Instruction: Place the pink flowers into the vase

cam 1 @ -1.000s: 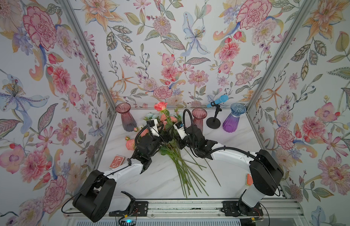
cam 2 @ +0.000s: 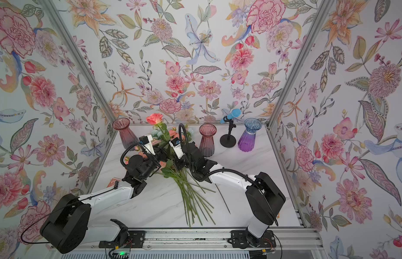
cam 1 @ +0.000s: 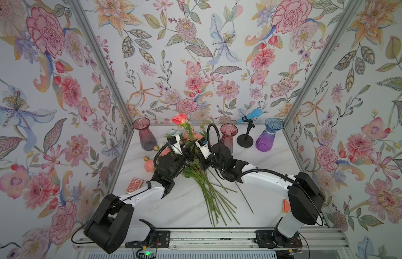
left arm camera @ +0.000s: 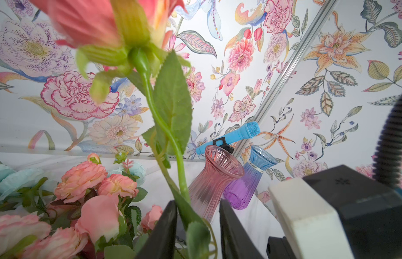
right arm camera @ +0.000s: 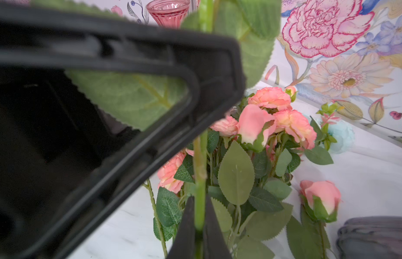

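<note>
One coral-pink rose point(cam 1: 179, 118) stands upright above the middle of the table, between the two arms. In the right wrist view my right gripper is shut on its green stem point(right arm camera: 200, 177). In the left wrist view my left gripper is part open; the stem and a leaf point(left arm camera: 197, 237) pass between its parted fingers. More pink flowers point(right arm camera: 270, 116) lie in a bunch behind the grippers, with their stems point(cam 1: 213, 198) toward the front. Two reddish glass vases point(cam 1: 142, 133) and a purple-blue vase point(cam 1: 269, 134) stand at the back.
A blue microphone point(cam 1: 251, 115) on a black stand is between the right reddish vase and the purple one. Pale blue flowers point(left arm camera: 19, 181) lie among the pink ones. A red card box point(cam 1: 134, 185) lies at the left. The table's right side is mostly clear.
The rose head has shifted slightly left and up in the top left view. My right gripper has moved a little left, toward the left one, which has hardly moved.
</note>
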